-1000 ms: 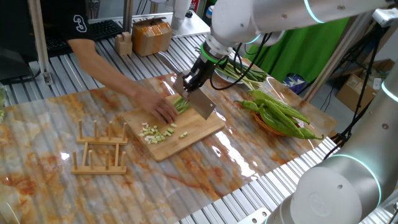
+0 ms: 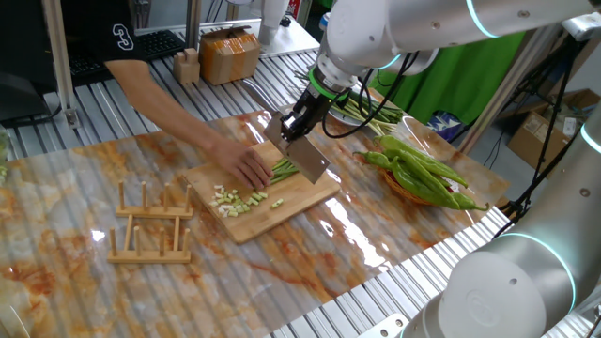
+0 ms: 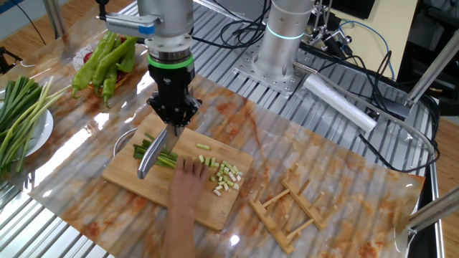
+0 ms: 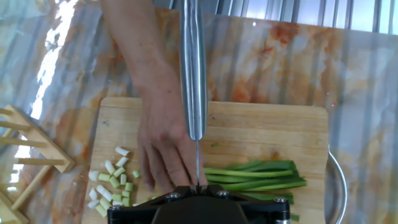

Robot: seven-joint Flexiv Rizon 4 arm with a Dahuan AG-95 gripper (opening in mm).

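My gripper (image 2: 293, 130) is shut on a cleaver, its broad steel blade (image 2: 305, 160) hanging over the cutting board (image 2: 246, 225). In the wrist view the cleaver's metal handle (image 4: 193, 68) points away from me and the blade shows edge-on. Right beside the blade, a person's hand (image 4: 166, 143) rests on a bundle of green stalks (image 4: 255, 177). Cut pieces (image 4: 115, 180) lie on the board on the far side of the hand from most of the stalks. Whether the blade's edge touches the stalks or the board cannot be told.
A wooden peg rack (image 2: 150, 235) stands beside the board. Green peppers (image 2: 418, 174) fill a basket on the other side, near a plate of long greens (image 3: 27, 122). The person's forearm (image 2: 167, 108) reaches across the table (image 2: 75, 221).
The arm and cleaver have shifted slightly over the board, while the person's hand has moved a little along the stalks. The cleaver has stayed in my gripper.
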